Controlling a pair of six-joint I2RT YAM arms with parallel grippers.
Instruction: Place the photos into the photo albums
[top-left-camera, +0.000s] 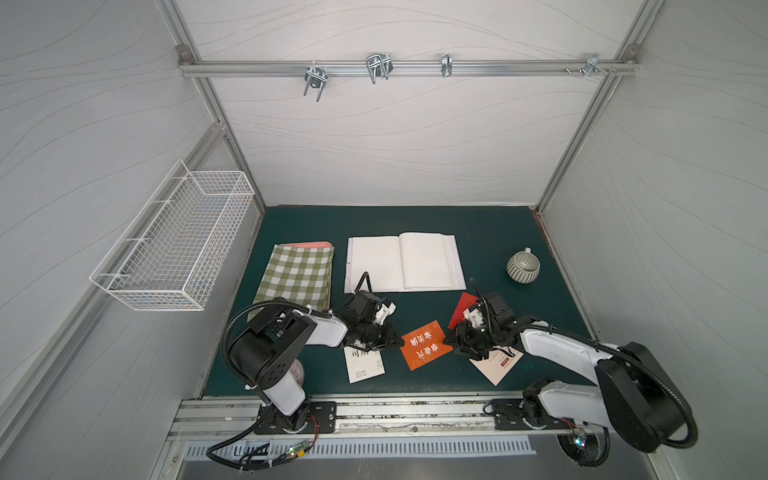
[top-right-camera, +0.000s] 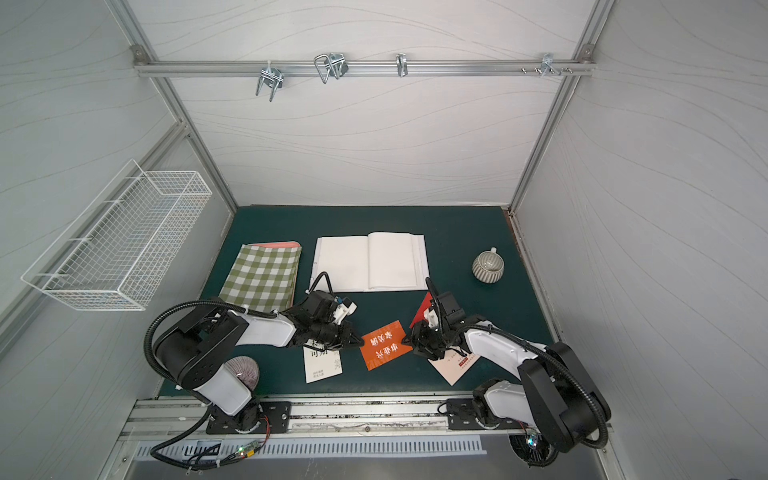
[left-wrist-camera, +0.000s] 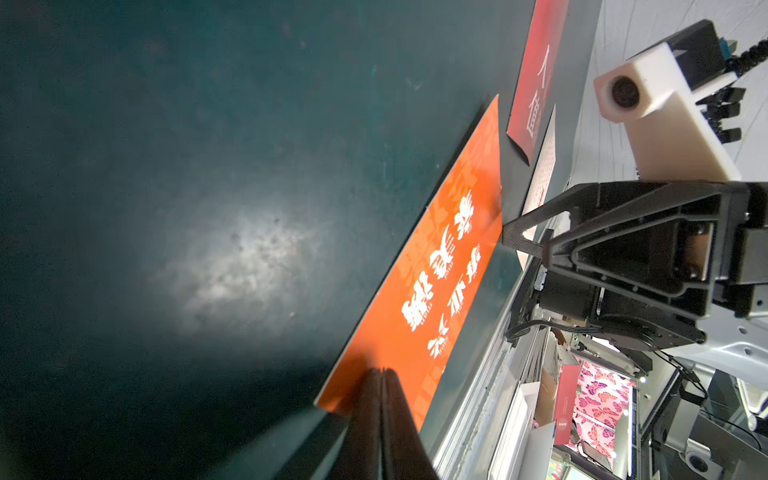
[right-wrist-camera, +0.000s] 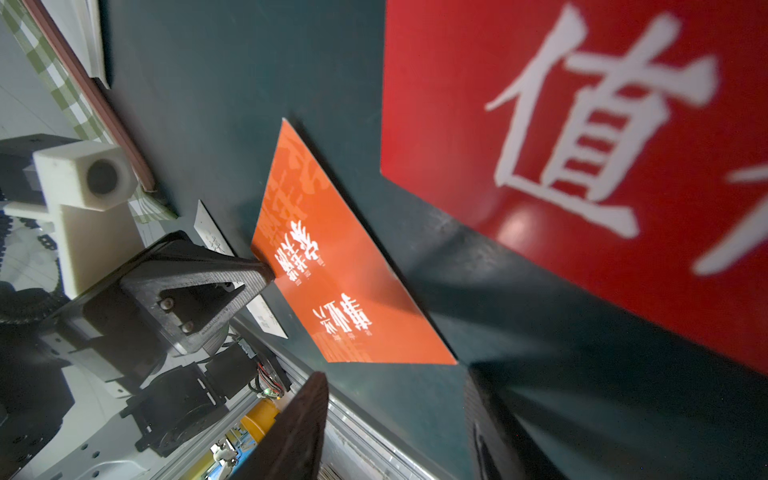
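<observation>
An orange card (top-left-camera: 425, 345) lies between my grippers at the table's front, beside a red card (top-right-camera: 420, 307) and pale cards (top-left-camera: 365, 365) (top-left-camera: 494, 369). An open album (top-left-camera: 373, 264) with blank white pages lies behind them. My left gripper is shut, its tips at the orange card's left end; whether it pinches the edge is unclear. My right gripper has its fingers apart with nothing between them, low beside the orange and red cards.
A green checked album or cloth (top-left-camera: 293, 272) lies at left, a striped cup (top-left-camera: 523, 267) at right. A wire basket (top-left-camera: 176, 240) hangs on the left wall. Bare table remains along the back.
</observation>
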